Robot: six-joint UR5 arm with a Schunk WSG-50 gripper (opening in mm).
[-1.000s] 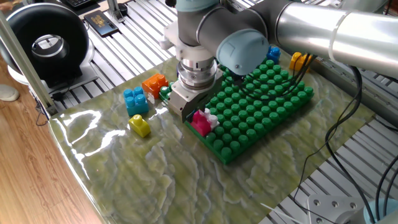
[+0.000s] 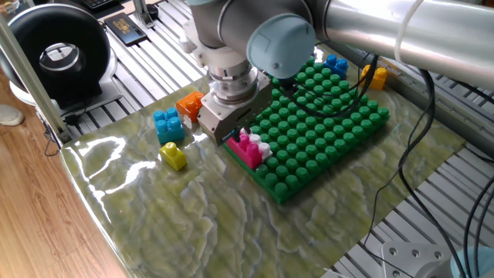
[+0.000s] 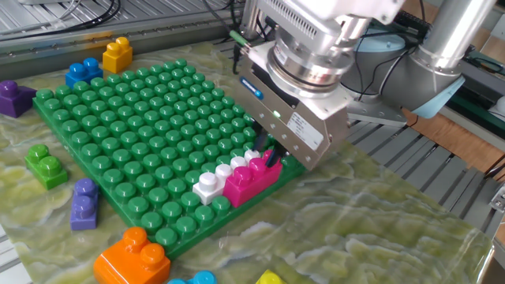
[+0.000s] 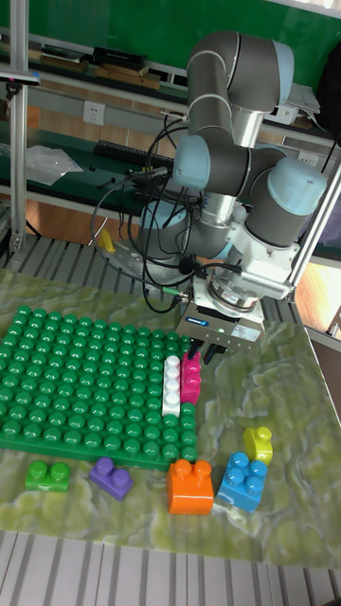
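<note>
A pink brick (image 3: 246,183) sits on the edge row of the green baseplate (image 3: 130,193). Right alongside it, on the inner row, stands a white brick (image 4: 171,389). My gripper (image 3: 267,148) is low over one end of the pink brick, its two dark fingers apart. Exterior view 3 also shows the gripper (image 4: 204,351) with a gap between its fingertips, beside the pink brick's far end. Whether the fingers touch the brick cannot be told. In exterior view 1 the gripper body hides the fingertips and part of the pink brick (image 2: 247,153).
Loose around the baseplate lie an orange brick (image 4: 189,487), a light blue brick (image 4: 242,482), a yellow brick (image 2: 174,156), a green brick (image 3: 46,166) and a violet brick (image 3: 84,205). Blue (image 2: 335,66) and yellow-orange (image 2: 374,76) bricks stand beyond another edge. The mat's front is clear.
In exterior view 1 my gripper has shifted left and slightly up along the baseplate's edge. More of the pink brick shows now, and it stays in place.
</note>
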